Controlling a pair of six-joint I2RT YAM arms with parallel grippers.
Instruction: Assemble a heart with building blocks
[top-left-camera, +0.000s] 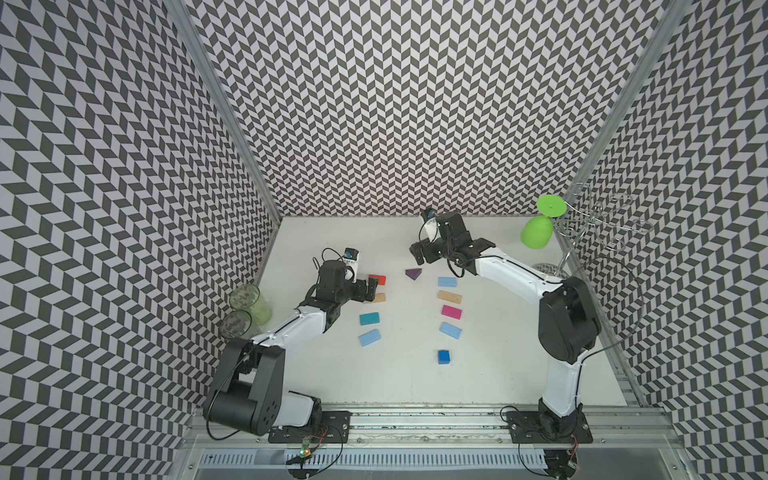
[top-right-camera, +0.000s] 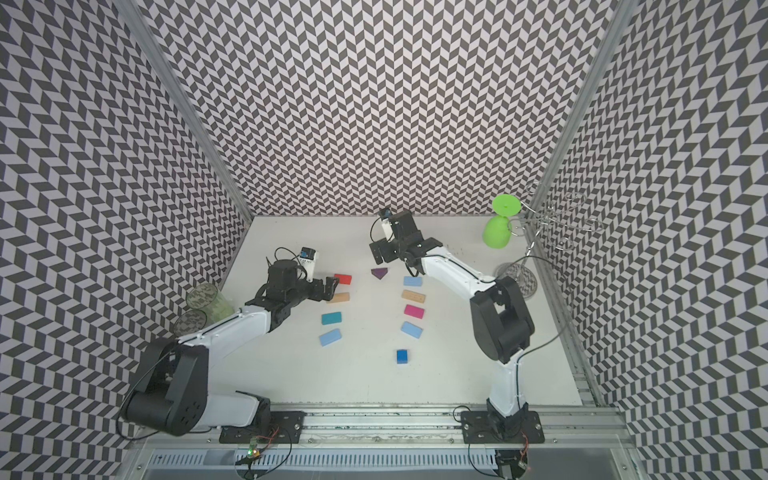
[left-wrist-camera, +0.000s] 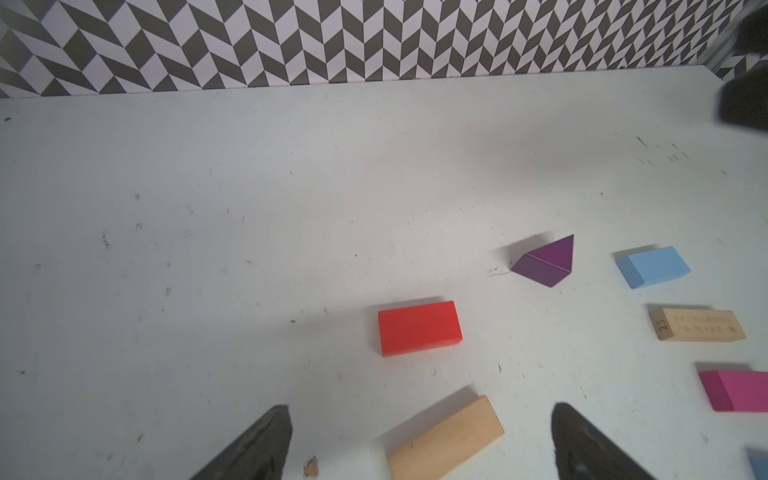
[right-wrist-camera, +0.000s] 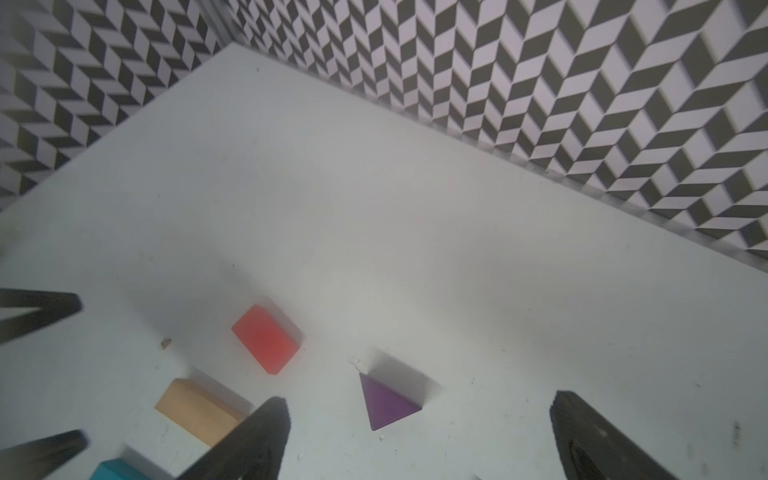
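Loose blocks lie in two rough columns: a red block (left-wrist-camera: 419, 326), tan block (left-wrist-camera: 445, 438), teal block (top-left-camera: 369, 318) and light blue block (top-left-camera: 369, 337) on the left; another light blue (top-left-camera: 447, 281), tan (top-left-camera: 449, 297), magenta (top-left-camera: 452, 312) and light blue block (top-left-camera: 450, 330) on the right. A purple triangle (right-wrist-camera: 385, 400) sits between their upper ends; a dark blue cube (top-left-camera: 444, 357) lies nearer the front. My left gripper hovers open over the red and tan blocks. My right gripper is raised behind the triangle, open and empty.
A green vase-like object (top-left-camera: 537, 231) and wire rack (top-right-camera: 518, 280) occupy the right edge, partly behind my right arm. Glass jars (top-left-camera: 251, 305) stand at the left edge. The back and front-right of the table are clear.
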